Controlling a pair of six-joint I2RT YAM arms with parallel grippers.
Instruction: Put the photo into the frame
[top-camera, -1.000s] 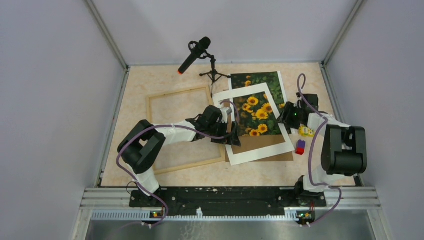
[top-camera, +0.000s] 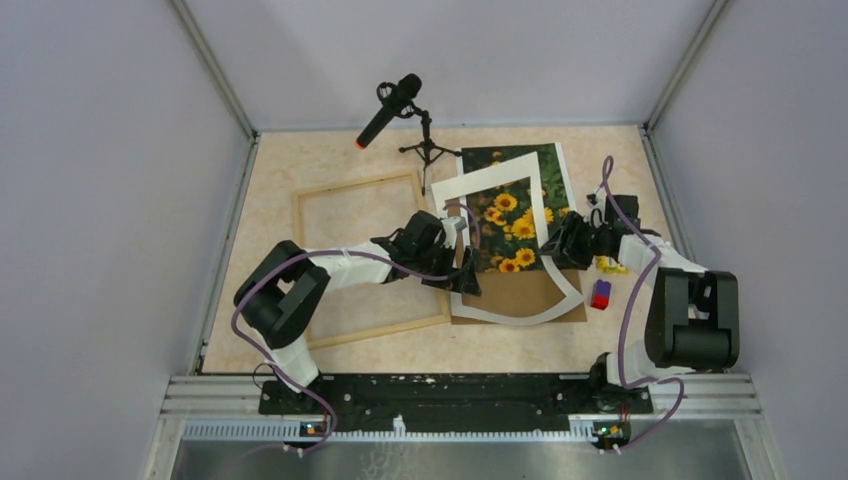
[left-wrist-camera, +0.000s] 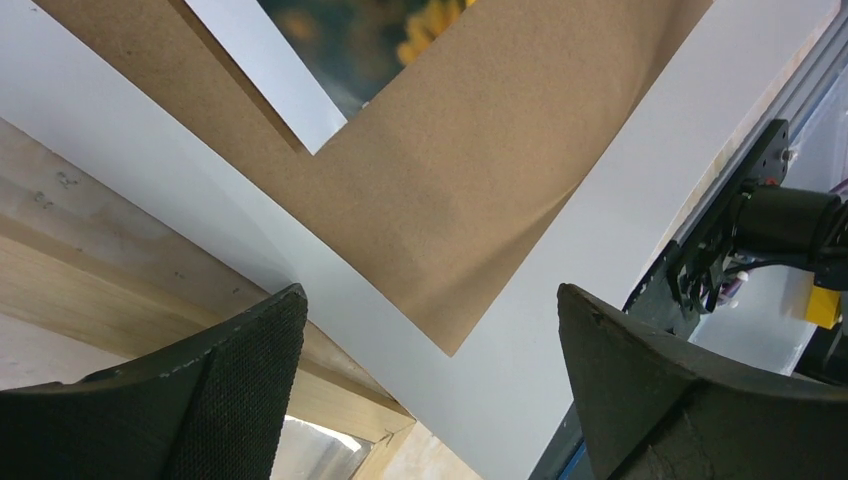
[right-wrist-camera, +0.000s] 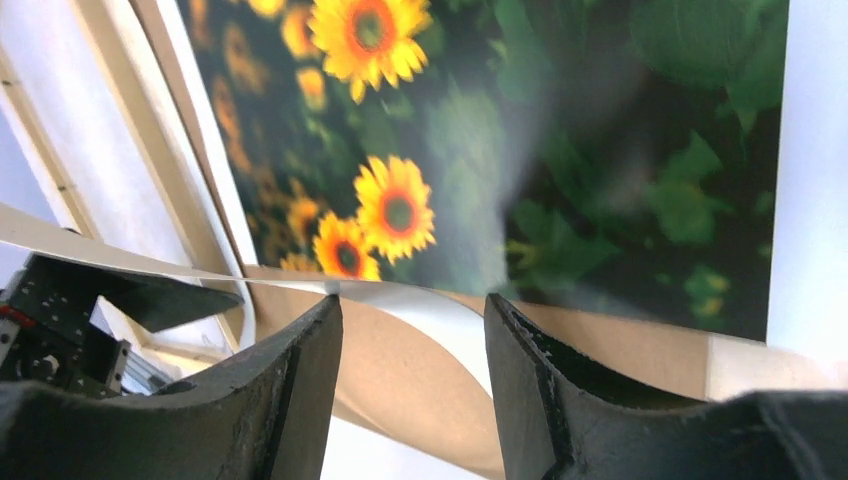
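Observation:
The sunflower photo (top-camera: 516, 228) lies on a brown board (top-camera: 520, 285). Across both is a white mat (top-camera: 510, 319), its right side and lower edge bowed. My left gripper (top-camera: 472, 273) hovers over the mat's lower left corner, its fingers (left-wrist-camera: 245, 380) spread with nothing between them. At the mat's right strip is my right gripper (top-camera: 566, 247). Its fingers (right-wrist-camera: 305, 375) stand apart in the right wrist view, and the raised, curved white mat (right-wrist-camera: 435, 312) crosses the gap; no grip on it shows. To the left lies the wooden frame (top-camera: 380, 334), partly under my left arm.
A red and blue block (top-camera: 601, 294) and a yellow item (top-camera: 611, 265) sit close to my right arm. At the back stands a microphone (top-camera: 391, 110) on a small tripod. The front table strip below the board is clear.
The mat looked straight-edged a second ago; its right side is now bowed, and its lower edge now curves. My right gripper has shifted slightly left and toward the front. The left arm has stayed nearly still.

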